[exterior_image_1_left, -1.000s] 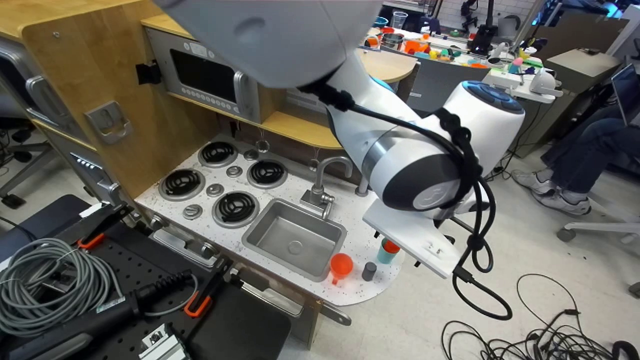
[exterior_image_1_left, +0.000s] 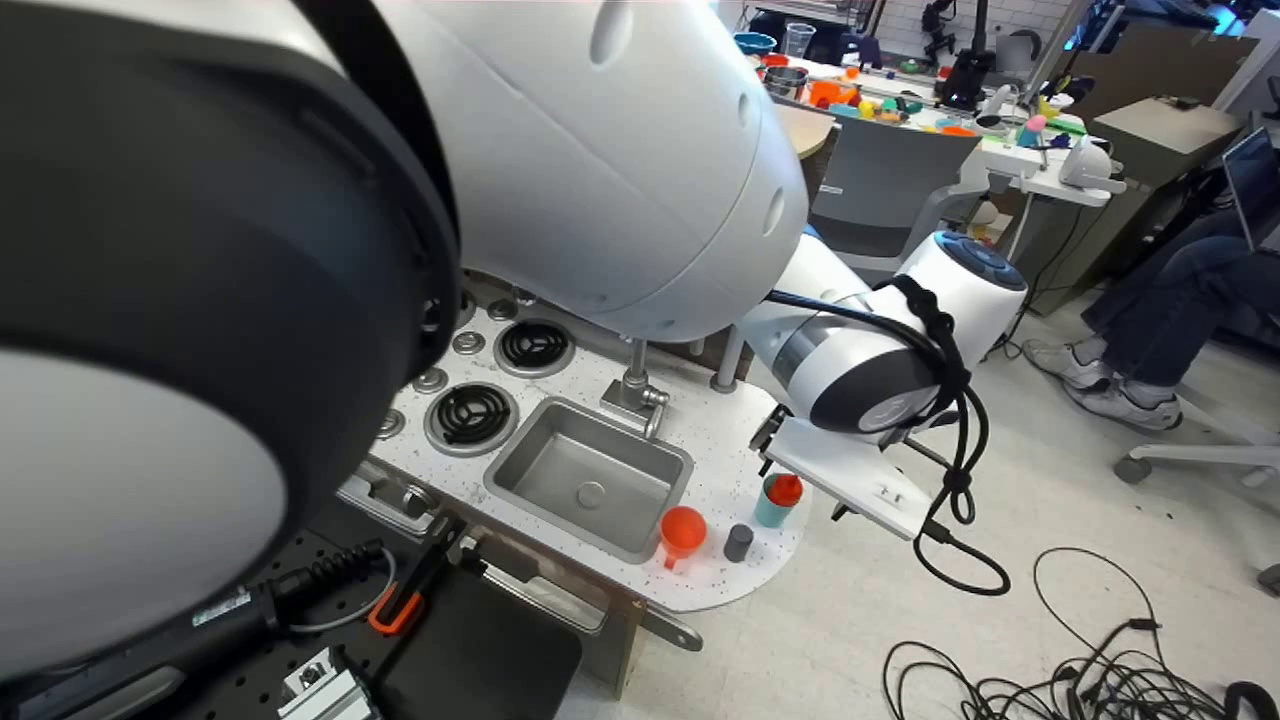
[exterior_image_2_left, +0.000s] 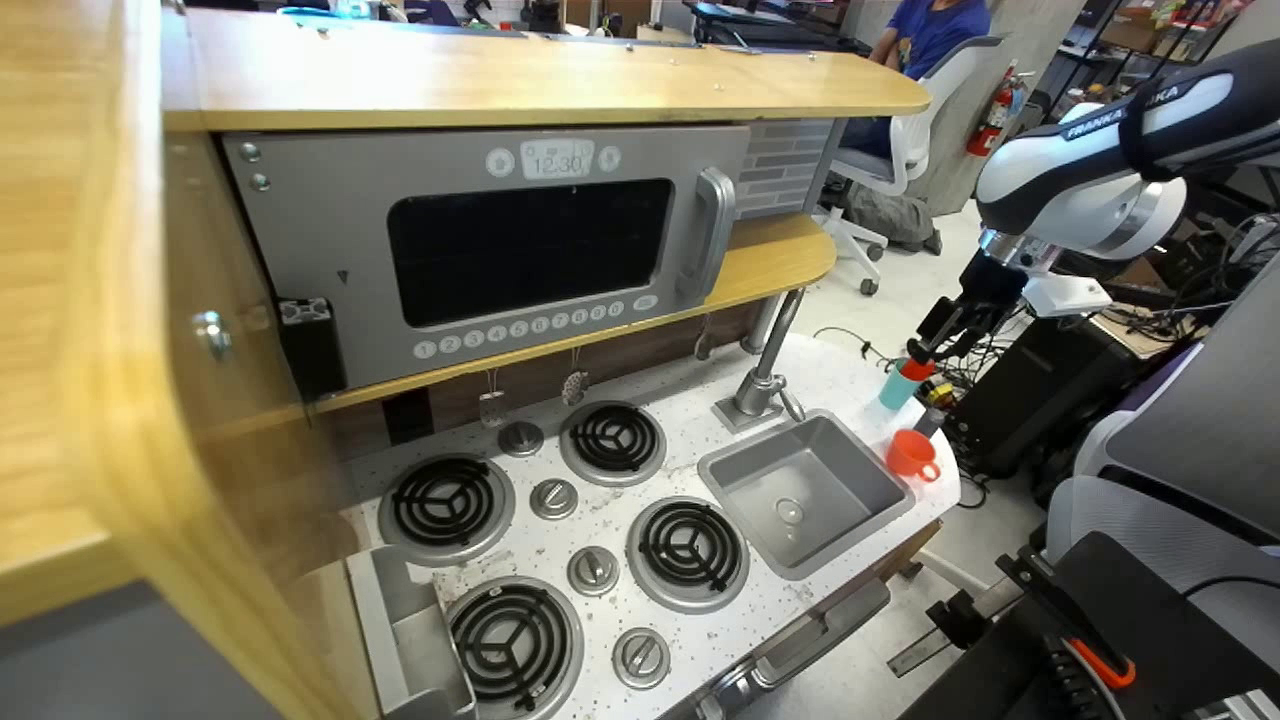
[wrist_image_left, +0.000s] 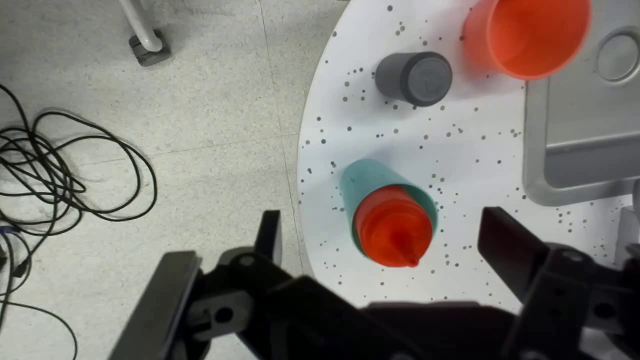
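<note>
A teal cup (wrist_image_left: 364, 175) stands on the rounded end of the speckled counter (wrist_image_left: 354, 129), with a red spouted piece (wrist_image_left: 393, 228) sitting in its mouth. In the wrist view both lie between the widely parted fingers of my gripper, which is open and touches neither. Exterior view 2 has the gripper (exterior_image_2_left: 939, 330) close above the teal cup (exterior_image_2_left: 897, 390) and red piece (exterior_image_2_left: 915, 370). In exterior view 1 the white mount plate (exterior_image_1_left: 846, 474) and arm hide most of the fingers.
Close by stand a dark grey cylinder (wrist_image_left: 414, 78) and an orange-red cup (wrist_image_left: 528, 36), beside the sink (wrist_image_left: 537, 180). The faucet (exterior_image_2_left: 768, 372) rises behind the sink. Beyond the counter's curved edge the floor drops away, with coiled cables on it.
My arm has reached outward and lower, its upper links now covering the left of exterior view 1. The hand has shifted away slightly, exposing more of the red piece. The cups have stayed put.
</note>
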